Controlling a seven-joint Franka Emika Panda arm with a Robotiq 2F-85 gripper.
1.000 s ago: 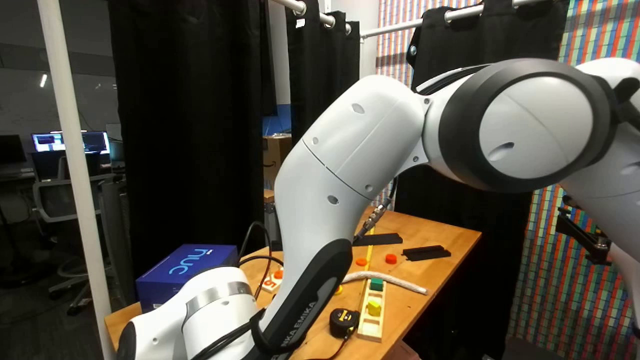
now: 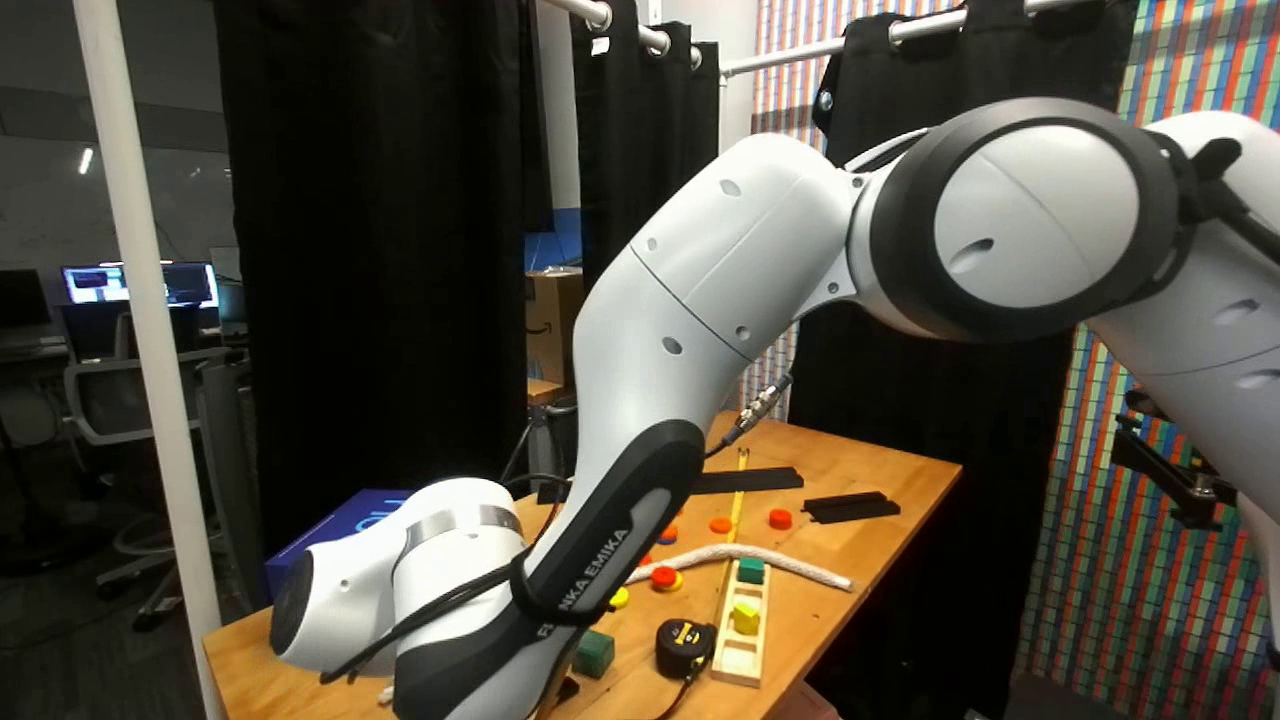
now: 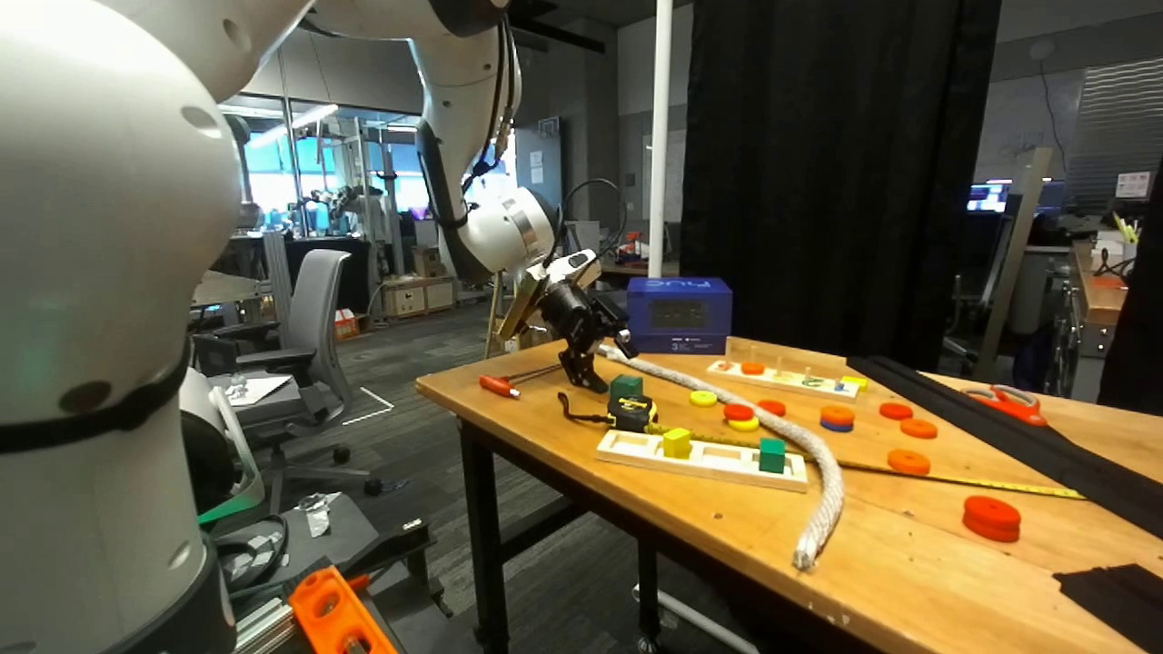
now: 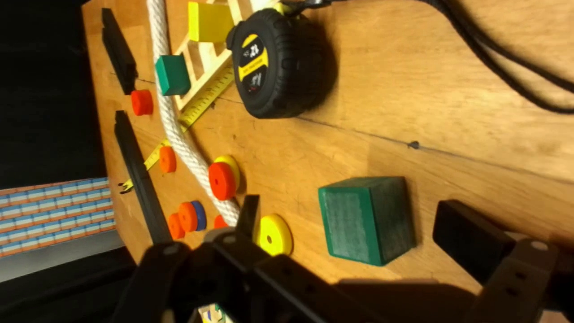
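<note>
My gripper is open, its black fingers (image 4: pixel 467 234) wide apart and holding nothing. Between them in the wrist view shows a dark green cube (image 4: pixel 371 220) resting on the wooden table; neither finger visibly touches it. From the second exterior view, the gripper (image 3: pixel 584 371) points down at the table just left of that cube (image 3: pixel 626 387). In the first exterior view the arm hides the gripper, while the cube (image 2: pixel 594 653) shows beside the forearm. A pale wooden tray (image 3: pixel 720 467) holds a yellow block (image 3: pixel 676 442) and a smaller green block (image 3: pixel 771 456).
A black tape measure (image 4: pixel 280 64) lies near the cube, its yellow tape extended. White rope (image 3: pixel 830 490) crosses the table among several coloured discs. A screwdriver (image 3: pixel 499 386) lies by the near left edge, and a blue box (image 3: pixel 679 316) stands behind the gripper.
In the first exterior view the wrist has shifted right and the forearm has swung, covering more of the blue box. The green cube and more discs, hidden before, now show.
</note>
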